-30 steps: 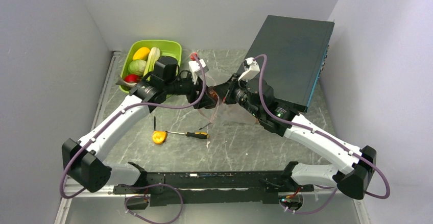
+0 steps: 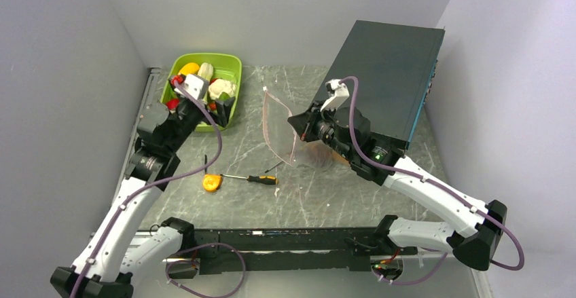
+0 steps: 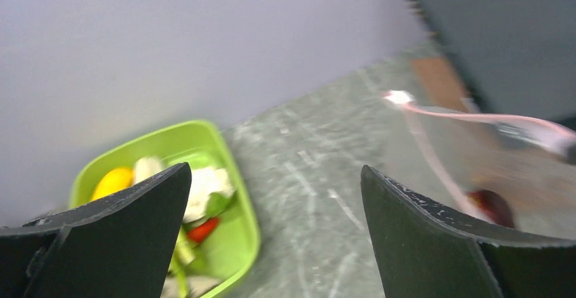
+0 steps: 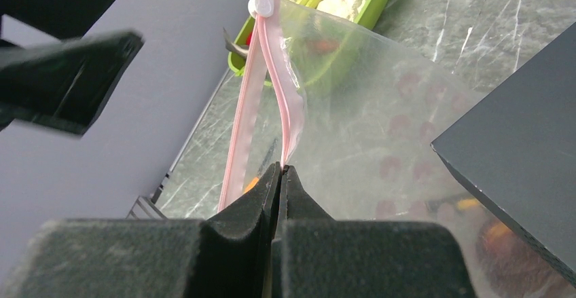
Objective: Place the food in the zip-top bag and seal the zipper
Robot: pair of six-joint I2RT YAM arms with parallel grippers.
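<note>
The clear zip top bag (image 4: pixel 380 128) stands with its pink-edged mouth spread, facing left. My right gripper is shut on one edge of that mouth, the pink strip running down to its fingertips. Low inside the bag lies a dark red food piece (image 3: pixel 492 206), seen through the film and partly hidden by the box. My left gripper (image 2: pixel 226 110) hangs over the right side of the green bin (image 2: pixel 237 74), apart from the bag. Its fingers (image 3: pixel 122 237) are wide open with nothing between them. In the bin are a cauliflower (image 2: pixel 221 89), a yellow vegetable (image 2: pixel 189 68) and other produce.
A large dark box (image 2: pixel 380 74) stands right beside the bag. On the table in front lie a screwdriver (image 2: pixel 261 180) and a yellow tape measure (image 2: pixel 212 182). The front middle of the table is otherwise clear.
My left gripper was at the bag's mouth with a reddish piece by its fingers; it has moved left to the bin, empty. The right gripper has hardly moved.
</note>
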